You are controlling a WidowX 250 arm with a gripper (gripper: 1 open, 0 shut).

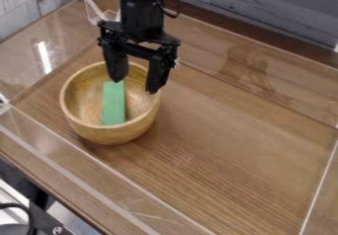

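Observation:
My black gripper (136, 65) hangs from the top, open, its two fingers spread over the back part of a tan round bowl (136, 127). A green oblong block (113, 106) lies inside the bowl, below my left finger. Nothing shows between the fingers.
The wooden table (238, 150) is clear to the right and in front of the bowl. Pale edges or walls run along the back and right. A black cable lies at the lower left corner.

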